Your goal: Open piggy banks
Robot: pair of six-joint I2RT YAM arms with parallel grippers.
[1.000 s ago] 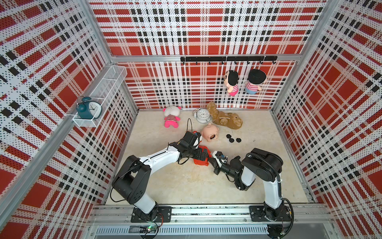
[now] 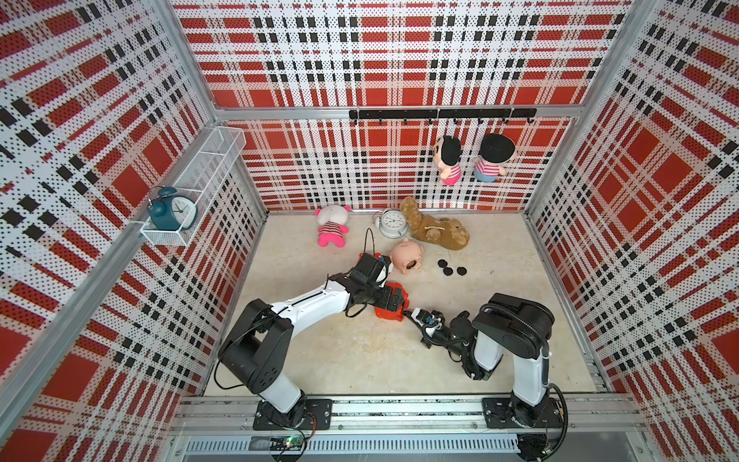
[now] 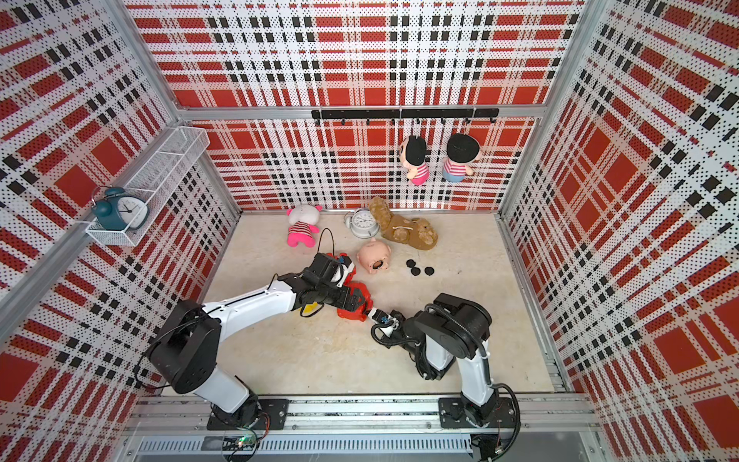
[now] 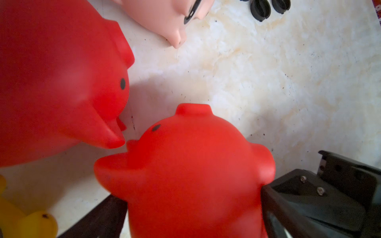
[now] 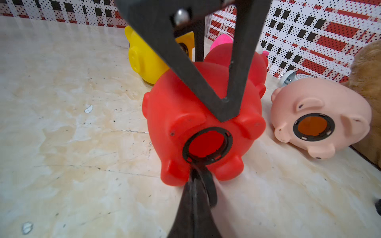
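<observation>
A red piggy bank [image 2: 391, 313] lies between my grippers, its underside hole [image 5: 206, 144] open toward the right wrist camera. My left gripper is open around its body. My right gripper is shut at the lower rim of the hole; a dark disc-like piece [image 5: 206, 186] is at its tips, and whether it is held is unclear. A second red piggy bank [image 4: 59, 71] lies behind, with a yellow one [image 4: 27, 222] beside them. A pink piggy bank [image 2: 406, 250] shows an open hole. Several black caps [image 2: 448, 271] lie to its right.
A brown plush [image 2: 442, 231], a clock [image 2: 392, 221] and a pink-striped plush [image 2: 332, 227] line the back. A wire basket [image 2: 208, 173] with a teal clock hangs on the left wall. The table's right and front are fairly clear.
My right arm and wrist have shifted slightly toward the front right of the table and changed angle. The left arm stays in place at the red piggy bank.
</observation>
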